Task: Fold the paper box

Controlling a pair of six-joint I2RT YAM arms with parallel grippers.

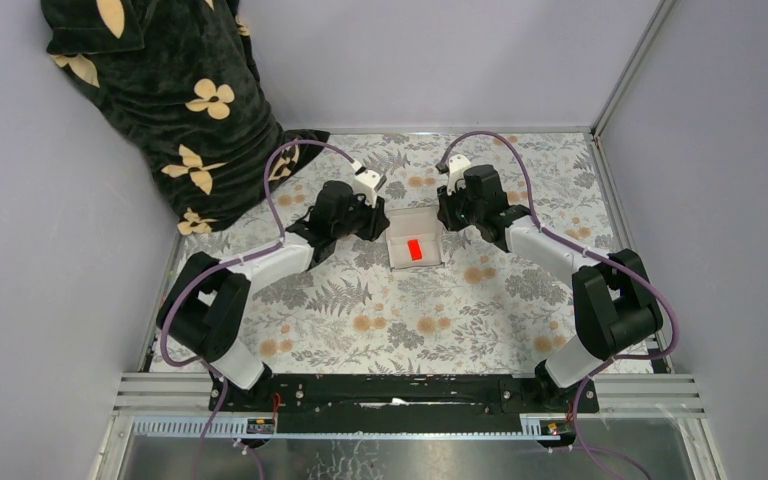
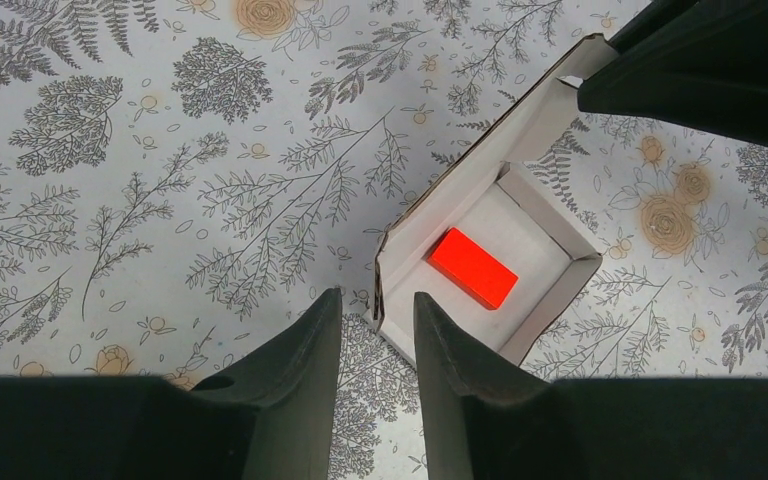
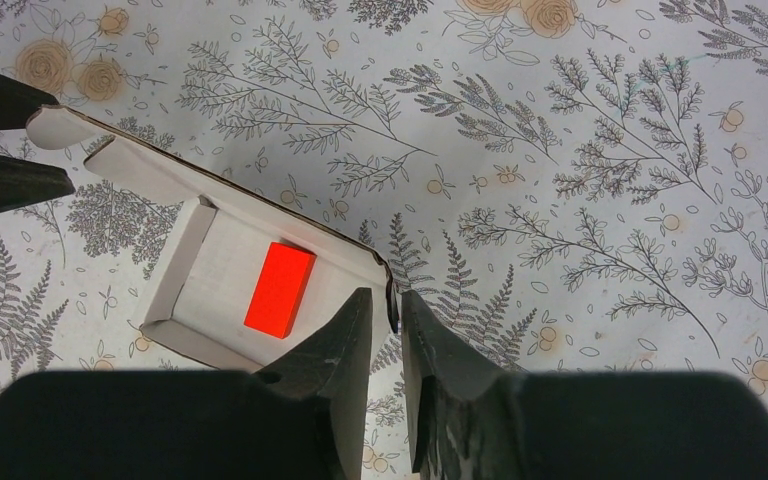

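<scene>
The white cardboard box (image 1: 415, 222) stands open mid-table, its rear wall upright, with a red block (image 1: 414, 250) lying inside. My left gripper is part open just above the lid panel's near corner, whose folded end shows between and beyond the fingertips. My right gripper is at the panel's opposite corner, its narrowly parted fingertips either side of the thin cardboard edge (image 3: 300, 220); whether they press on it I cannot tell. In each wrist view the other gripper's dark fingers reach in at the panel's far end.
A dark green cloth with beige flowers (image 1: 160, 100) drapes over the back left wall and table corner. The patterned table (image 1: 410, 330) is clear in front of the box and to either side beyond the arms.
</scene>
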